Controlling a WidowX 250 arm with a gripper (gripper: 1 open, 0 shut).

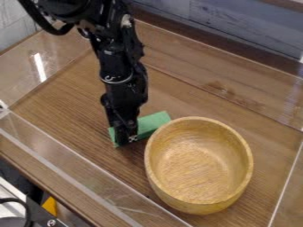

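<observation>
My black gripper (pixel 126 128) is lowered onto a green flat object (pixel 151 122) on the wooden table, its fingers reaching down over the object's left part. It looks shut on it, though the fingertips are dark and hard to make out. A large yellow bowl (pixel 198 164) sits just right of and in front of the green object.
The wooden table (pixel 201 71) is clear behind and to the right. A pale wall runs along the back. A cable lies at the bottom left, off the near edge.
</observation>
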